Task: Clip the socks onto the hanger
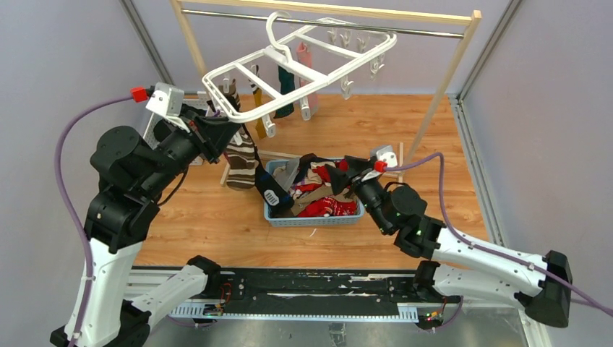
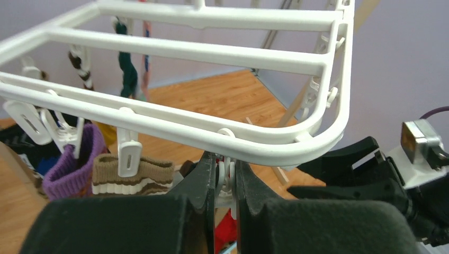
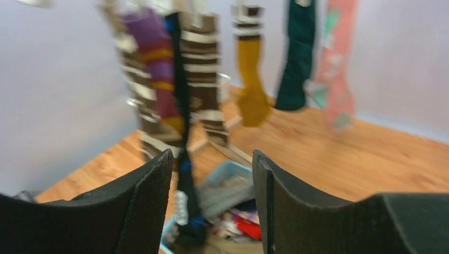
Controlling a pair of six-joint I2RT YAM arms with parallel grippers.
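Observation:
The white hanger hangs from the rail with several socks clipped to it. My left gripper is shut on a white clip under the hanger's near edge. A black sock with a white print hangs beside the brown striped sock; its top is hidden behind my left fingers in the top view. The right gripper is over the basket, apart from the hanger, its fingers parted and nothing between them. Purple, mustard, green and pink socks also hang.
A light-blue basket with loose socks stands on the wooden floor below. Empty clips hang along the hanger's right side. The wooden stand's leg rises at the right; floor in front of the basket is clear.

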